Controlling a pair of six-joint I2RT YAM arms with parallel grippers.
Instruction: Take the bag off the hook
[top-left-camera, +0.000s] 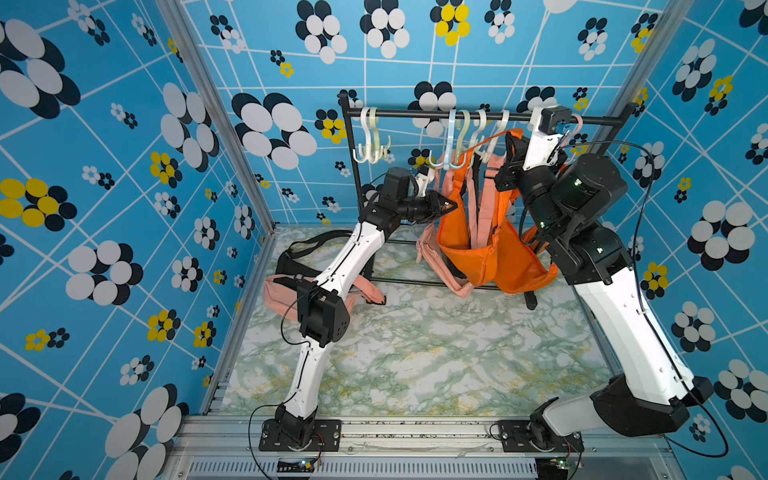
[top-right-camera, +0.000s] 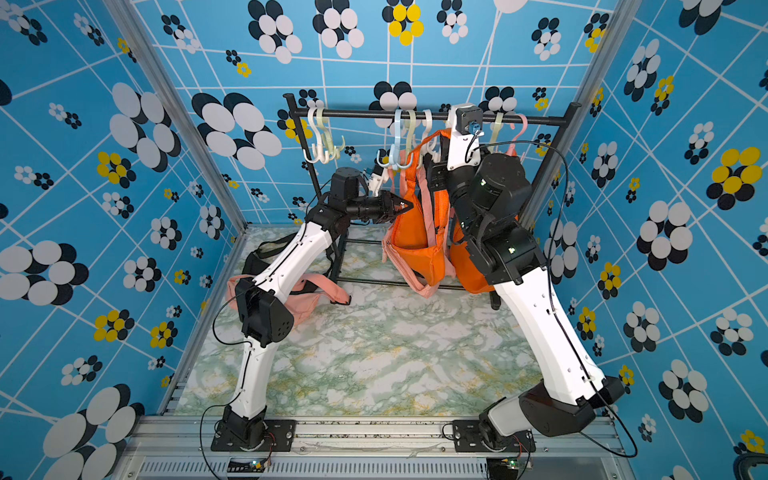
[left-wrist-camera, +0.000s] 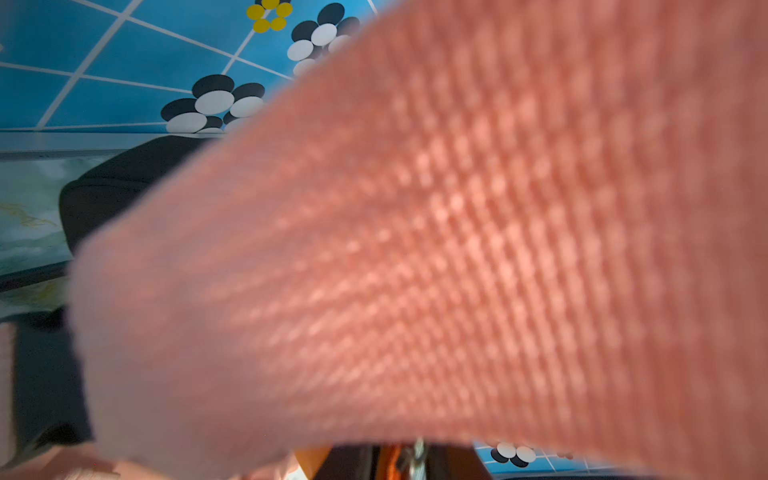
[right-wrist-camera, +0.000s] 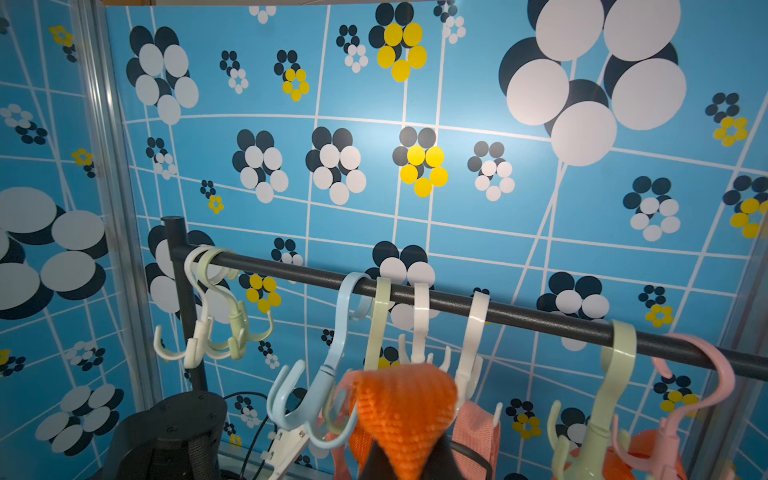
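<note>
An orange bag (top-left-camera: 468, 260) with pink straps hangs below the rail, its side drawn toward my left gripper (top-left-camera: 449, 206), which is shut on its orange cloth. A pink strap (left-wrist-camera: 448, 240) fills most of the left wrist view and hides nearly all of that gripper. An orange strap (right-wrist-camera: 406, 400) is folded over between the fingers of my right gripper, close in front of the hooks. From there a stretch of it runs left toward the light-blue hook (right-wrist-camera: 328, 384); whether it still sits in that hook is hard to tell.
A black rail (right-wrist-camera: 512, 314) carries several other hooks, with white ones (right-wrist-camera: 472, 344) just behind the strap. A second orange bag (top-left-camera: 528, 268) hangs at the right. On the floor at left lies a pink bag (top-left-camera: 284, 296). The front floor is clear.
</note>
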